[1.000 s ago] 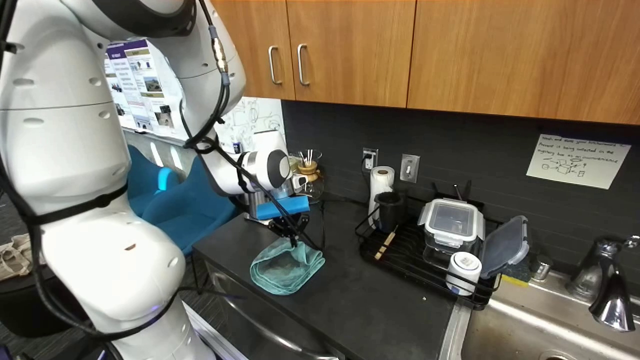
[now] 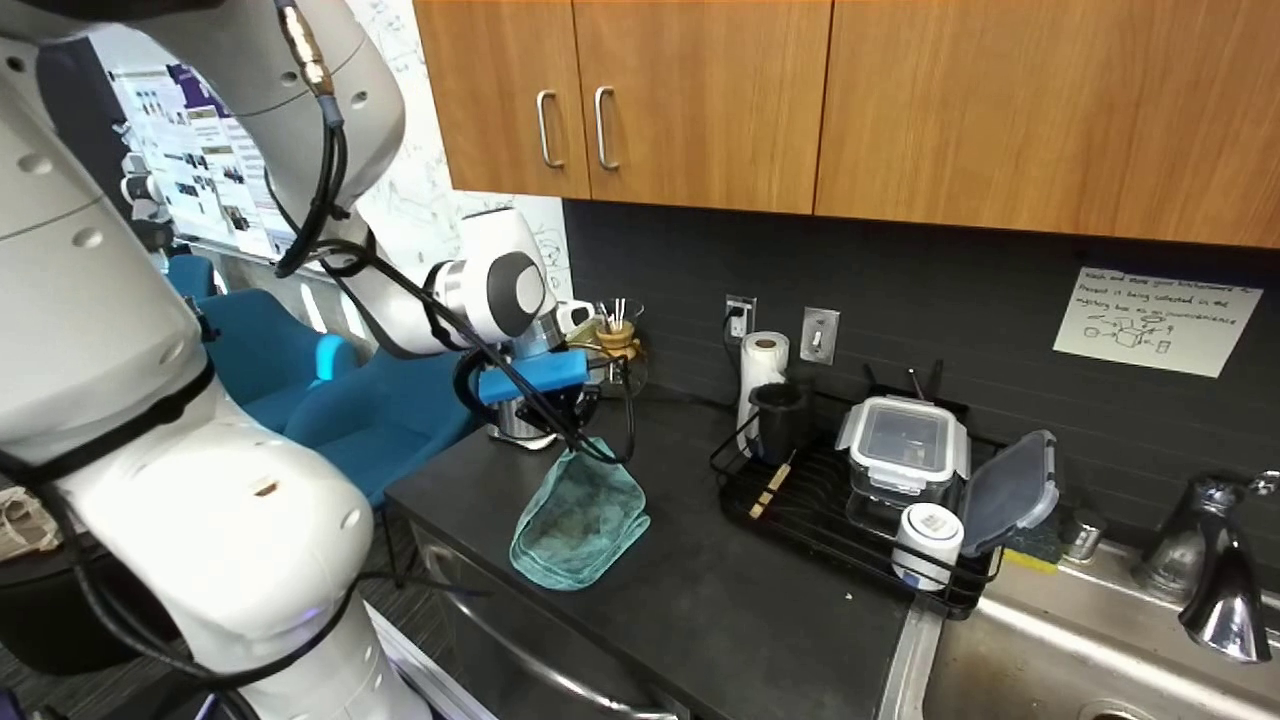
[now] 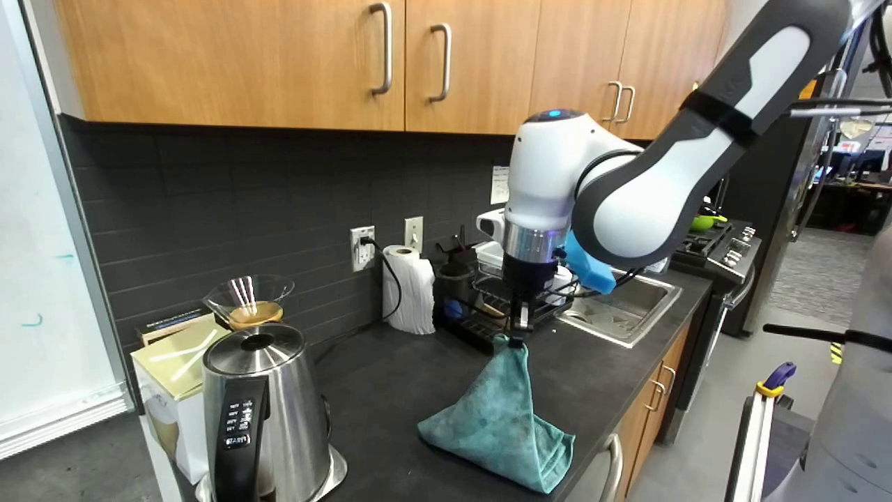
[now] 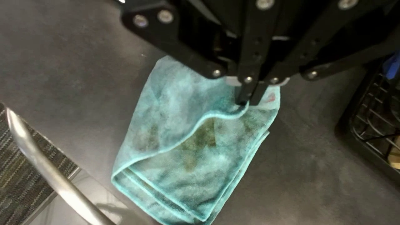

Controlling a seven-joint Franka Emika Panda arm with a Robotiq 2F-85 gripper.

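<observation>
A folded teal cloth with brownish stains lies partly on the dark counter. One corner of this cloth is lifted into a peak, and my gripper is shut on it at the top. From the wrist view, the gripper pinches the edge of the upper layer of the cloth; that layer is folded back, showing a stained layer beneath. Lower layers still rest on the counter. Exterior view 1 has the fingertips mostly hidden behind cables and the wrist.
To the right stands a black dish rack with containers, then the sink. A steel kettle and a paper towel roll stand on the counter. A drawer handle runs along its front. Bare counter surrounds the cloth.
The arm has risen and shifted slightly left in exterior view 1. The cloth's far corner has come up with the gripper, pulling the cloth into a taller peak.
</observation>
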